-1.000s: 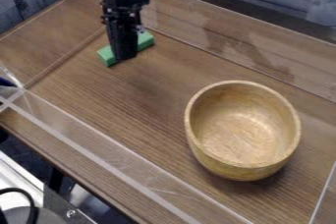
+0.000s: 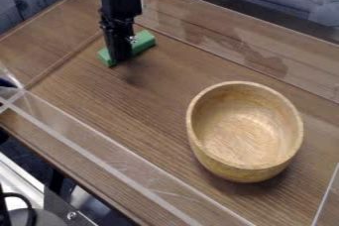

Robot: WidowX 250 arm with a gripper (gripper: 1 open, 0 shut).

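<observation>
The black robot gripper (image 2: 117, 46) hangs from the top left of the camera view, its tip down at a green block (image 2: 141, 43) lying flat on the wooden table. The gripper's tip is over the left part of the block and hides some of it. The fingers look close together; whether anything is between them is hard to see.
A large round wooden bowl (image 2: 244, 131) stands at the right. The wooden table (image 2: 133, 131) is clear between block and bowl. Clear tape runs along the table's near left edge, with dark space and cables beyond it.
The gripper has moved a little to the left over the past second. The green block shows no clear movement.
</observation>
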